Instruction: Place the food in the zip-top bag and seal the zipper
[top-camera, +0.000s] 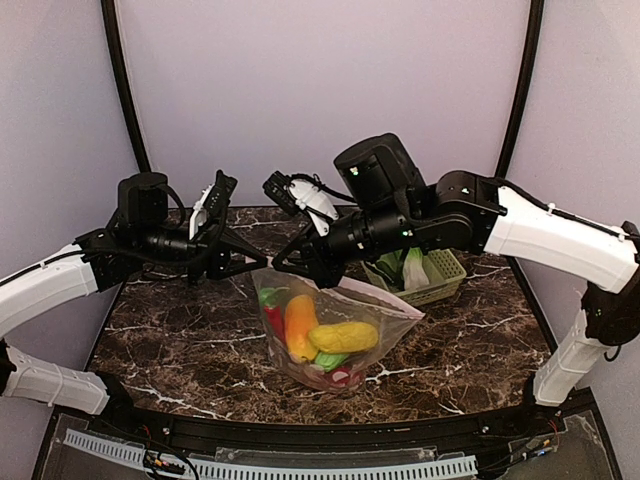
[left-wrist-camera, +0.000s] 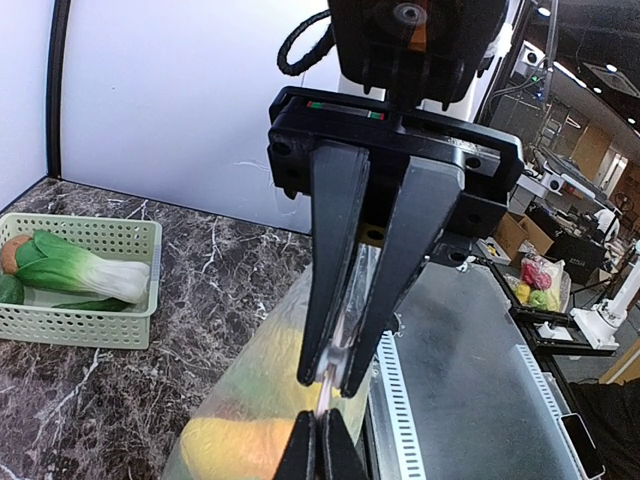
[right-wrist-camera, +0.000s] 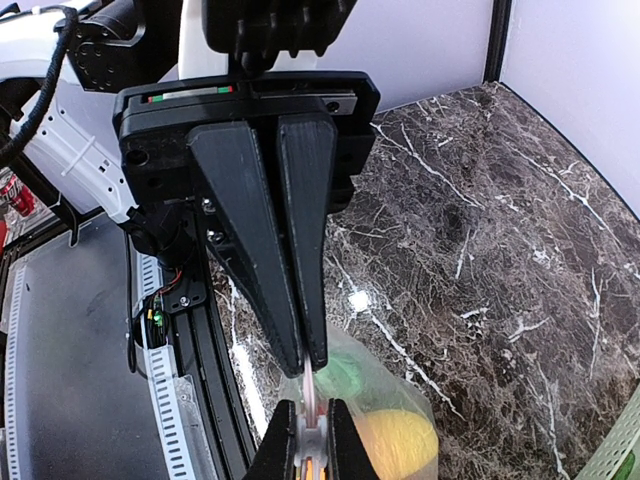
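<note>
A clear zip top bag (top-camera: 390, 330) hangs mid-table, holding an orange food (top-camera: 299, 325), a yellow one (top-camera: 342, 338), red and green pieces. Its pink zipper strip runs to both grippers at the top left corner. My left gripper (top-camera: 258, 264) is shut at that corner; in its wrist view the strip passes into its fingertips. My right gripper (top-camera: 282, 264) is shut on the zipper just beside it, as the right wrist view shows, with the silver slider between its own fingertips.
A light green basket (top-camera: 430, 285) with leafy vegetables (left-wrist-camera: 85, 270) stands at the back right. The marble table (top-camera: 180, 350) is clear at left and front right. The right arm spans over the basket's back.
</note>
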